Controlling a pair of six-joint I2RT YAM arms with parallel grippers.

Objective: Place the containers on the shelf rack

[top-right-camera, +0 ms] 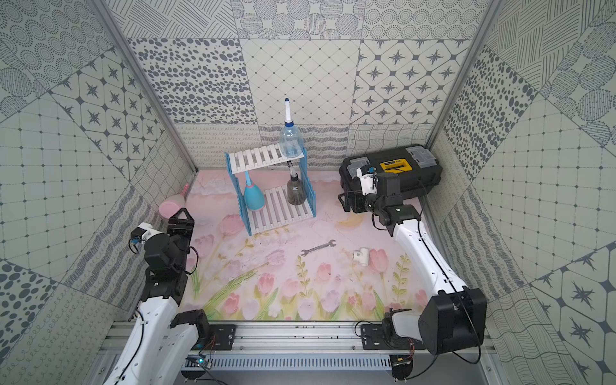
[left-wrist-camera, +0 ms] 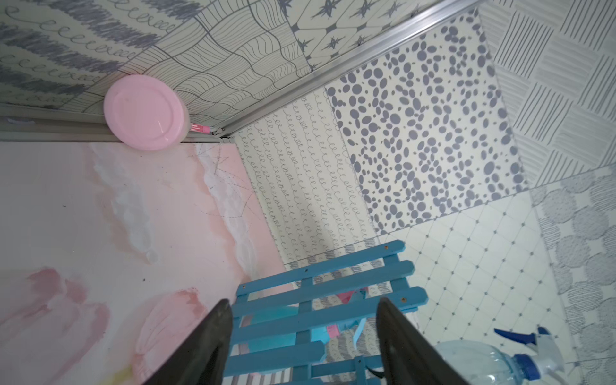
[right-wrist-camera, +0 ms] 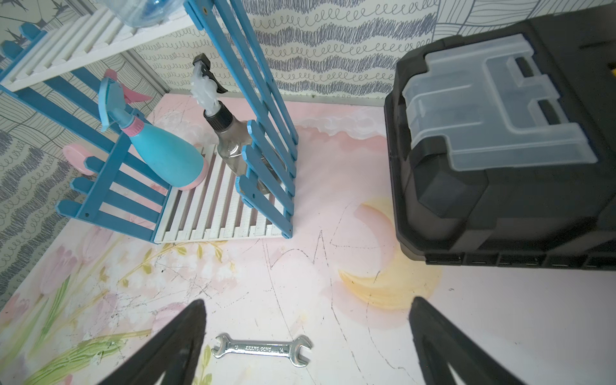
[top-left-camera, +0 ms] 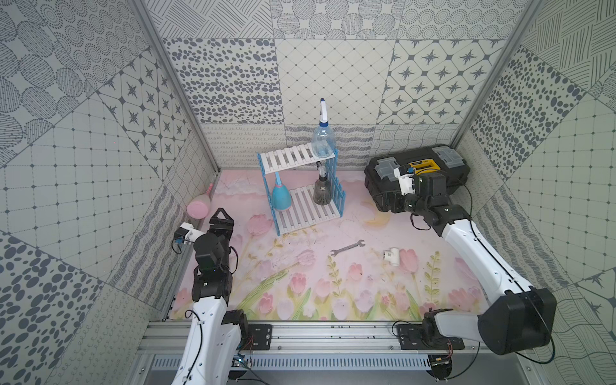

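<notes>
The pink watering can [top-left-camera: 199, 206] lies on its side at the left wall, its round base [left-wrist-camera: 144, 112] facing the left wrist camera; a narrow pink end shows beyond. My left gripper [top-left-camera: 220, 217] hangs beside the can, to its front right. Its blurred fingers [left-wrist-camera: 208, 343] are apart with nothing between them. The two-level blue and white shelf [top-right-camera: 278, 223] stands mid-table towards the back. A clear spray bottle [top-left-camera: 323, 141] occupies the right of its top; a teal bottle [right-wrist-camera: 168, 154] and a dark bottle [right-wrist-camera: 232, 142] stand below. My right gripper is open and empty.
A black toolbox [top-right-camera: 410, 176] fills the back right, close to my right gripper. A wrench [top-left-camera: 347, 247] and a small white fitting [top-left-camera: 391, 256] lie in the middle. Bare slats [top-left-camera: 282, 159] show on the upper shelf's left.
</notes>
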